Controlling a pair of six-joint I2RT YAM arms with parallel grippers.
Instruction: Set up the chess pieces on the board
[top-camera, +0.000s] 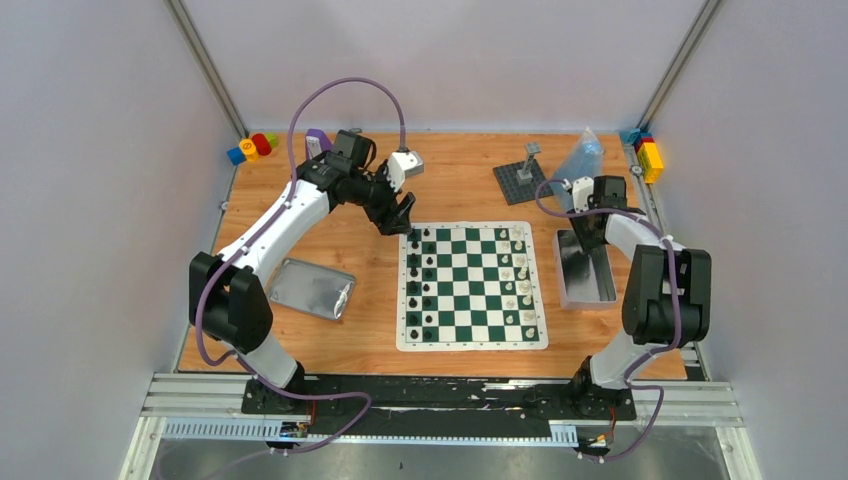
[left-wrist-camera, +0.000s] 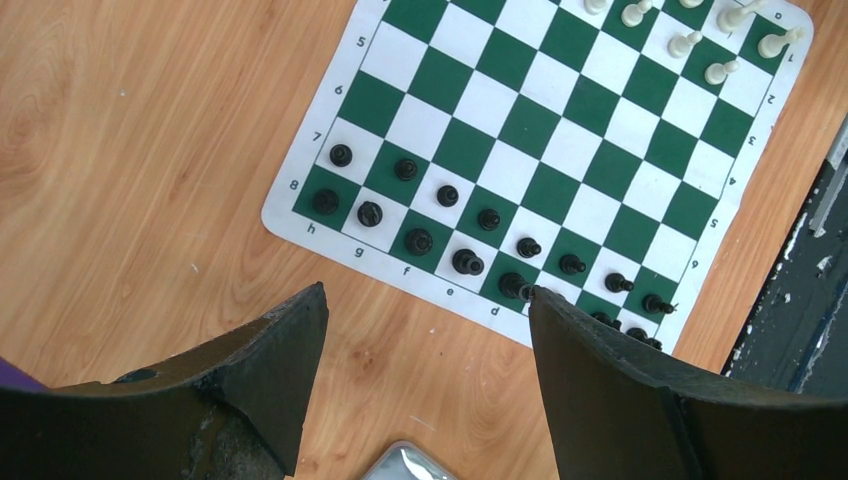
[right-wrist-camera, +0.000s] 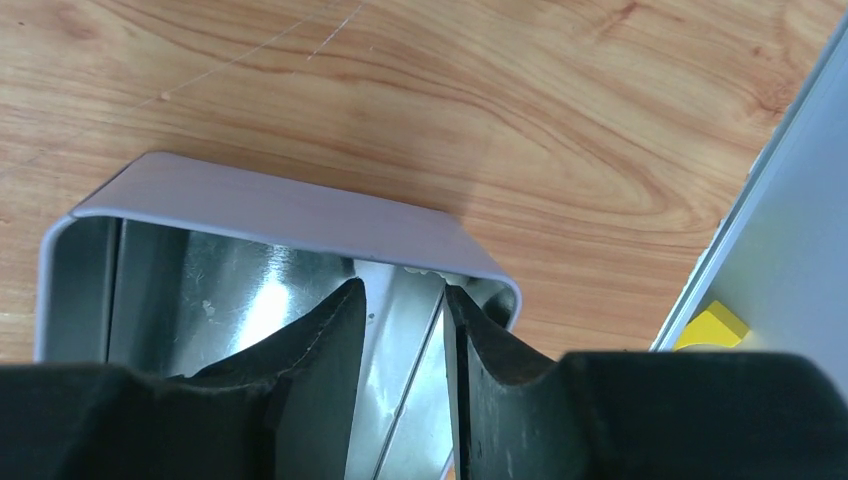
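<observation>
The chessboard (top-camera: 470, 285) lies mid-table, black pieces (left-wrist-camera: 418, 241) in rows along its left side and white pieces (left-wrist-camera: 684, 43) along its right. My left gripper stands open above the board's far-left corner, nothing between its fingers. My right gripper is part open over the far end of the metal tray (right-wrist-camera: 260, 290), its fingertips near the rim and nothing seen between them. The visible part of that tray shows no pieces.
An empty metal tray (top-camera: 310, 288) lies left of the board. A dark plate with a stand (top-camera: 510, 185), a blue bag (top-camera: 582, 155) and coloured blocks (top-camera: 650, 160) sit at the back. Bare wood surrounds the board.
</observation>
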